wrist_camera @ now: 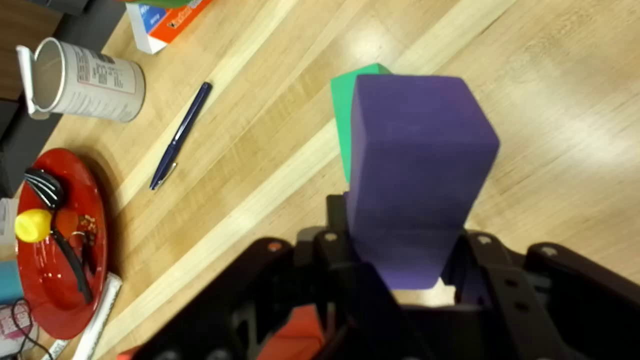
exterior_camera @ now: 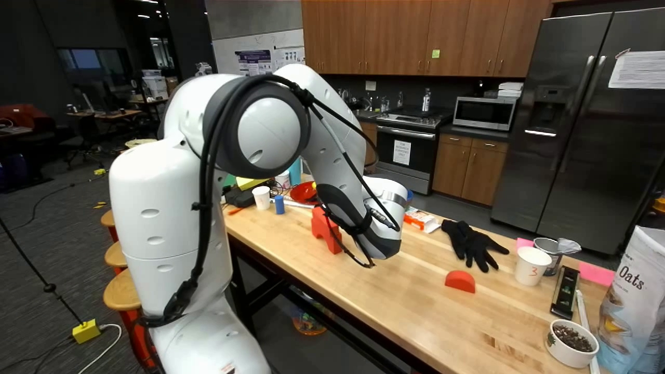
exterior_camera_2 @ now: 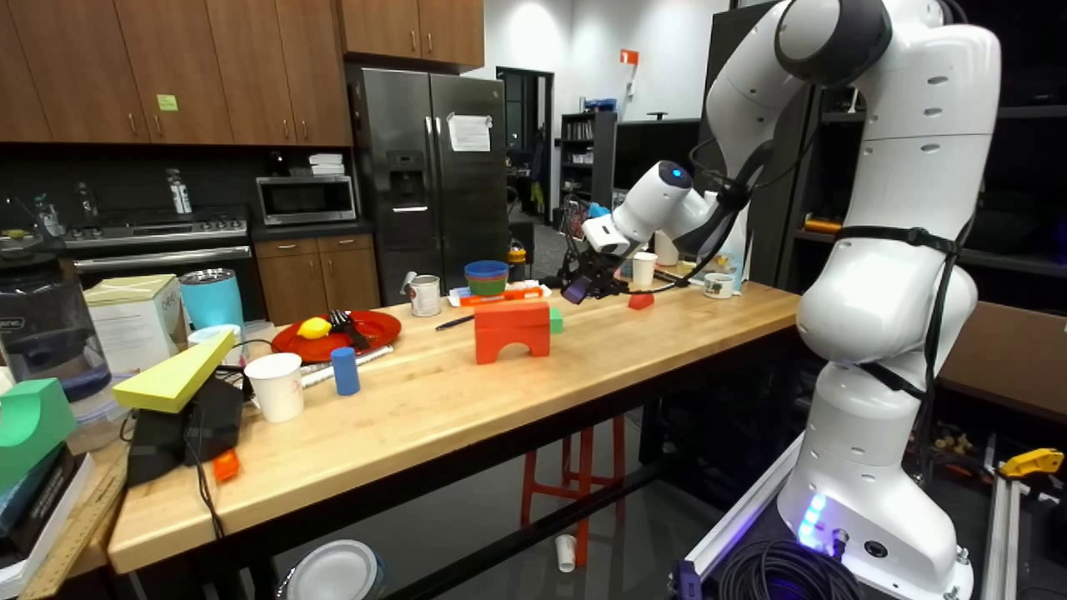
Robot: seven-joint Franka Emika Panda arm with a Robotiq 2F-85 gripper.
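A purple block (wrist_camera: 423,156) is gripped between my fingers in the wrist view, so my gripper is shut on it. Exterior view 2 shows the same purple block (exterior_camera_2: 577,290) tilted at the end of the gripper (exterior_camera_2: 592,278), over the table. Partly behind it in the wrist view lies a green block (wrist_camera: 343,114) on the wood. A red arch block (exterior_camera_2: 512,332) stands upright beside the green block (exterior_camera_2: 556,320). In exterior view 1 the arm hides my gripper and the purple block.
A red half-round block (exterior_camera: 460,281) and black gloves (exterior_camera: 472,244) lie to the right in exterior view 1. The wrist view shows a pen (wrist_camera: 181,135), a can (wrist_camera: 99,83) and a red plate (wrist_camera: 57,306). Bare table (exterior_camera: 399,305) stretches along the front.
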